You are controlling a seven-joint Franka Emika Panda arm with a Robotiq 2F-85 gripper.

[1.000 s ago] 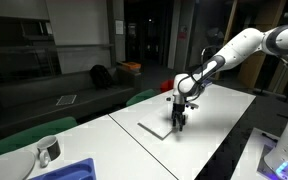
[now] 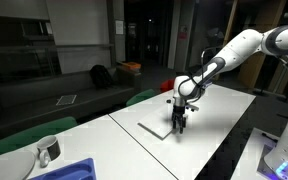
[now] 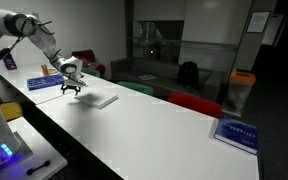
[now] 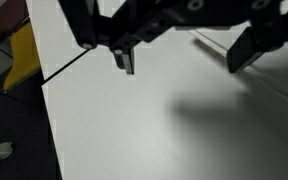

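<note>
My gripper point(image 2: 178, 123) hangs low over the white table, pointing down, beside a thin, pale flat object point(image 2: 152, 132). In the second exterior view, the gripper point(image 3: 72, 91) is at the left and the flat object point(image 3: 103, 103) lies just right of it. The wrist view has the gripper open, its two dark fingers point(image 4: 125, 60) wide apart. Between them only table surface and part of a thin, pale edge show, that edge running under the right finger. Whether the fingers touch the flat object cannot be told.
A white mug point(image 2: 49, 149) and a blue tray point(image 2: 70, 172) sit at the table's left end. Another blue tray point(image 3: 43, 84) lies behind the arm. Chairs point(image 3: 195, 104) line the table's far side. Much of the white table point(image 3: 149, 140) is bare.
</note>
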